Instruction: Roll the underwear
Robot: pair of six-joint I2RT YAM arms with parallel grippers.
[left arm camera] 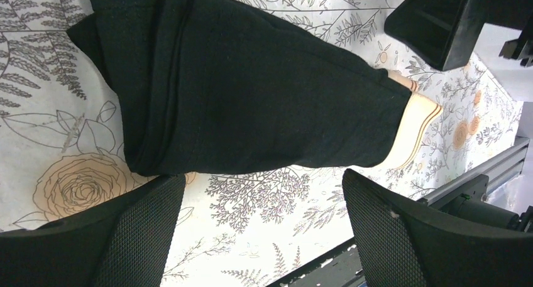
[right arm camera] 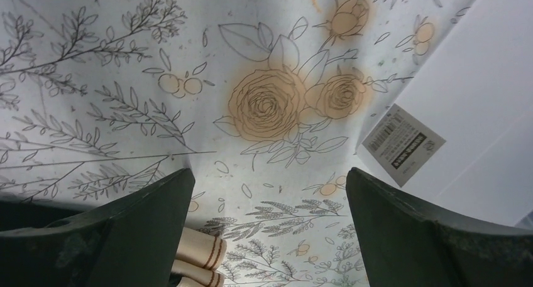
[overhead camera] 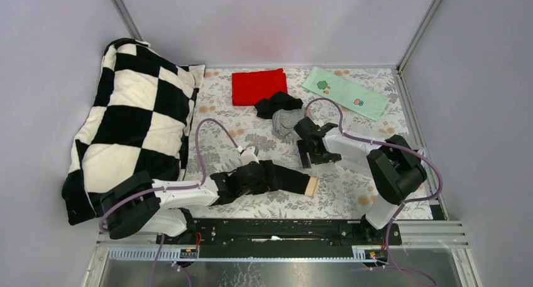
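Observation:
Black underwear [overhead camera: 292, 180] with a beige waistband lies flat on the front middle of the table, its waistband end pointing right. The left wrist view shows its cloth [left arm camera: 270, 105] doubled over in folds at the left end. My left gripper [overhead camera: 271, 176] is over that folded end, fingers apart, with nothing clamped between its fingers. Just above the waistband end, my right gripper [overhead camera: 303, 154] hovers open and empty. One right finger also enters the left wrist view at top right. In the right wrist view, the waistband [right arm camera: 201, 248] peeks out beside the left finger, which partly hides it.
A red folded cloth [overhead camera: 254, 88], a black bundle [overhead camera: 276, 103] and a striped grey bundle [overhead camera: 286, 122] lie at the back. A green cloth [overhead camera: 346, 92] is back right, a clear flat sheet or bin under the right arm. A checkered blanket [overhead camera: 132, 117] stands left.

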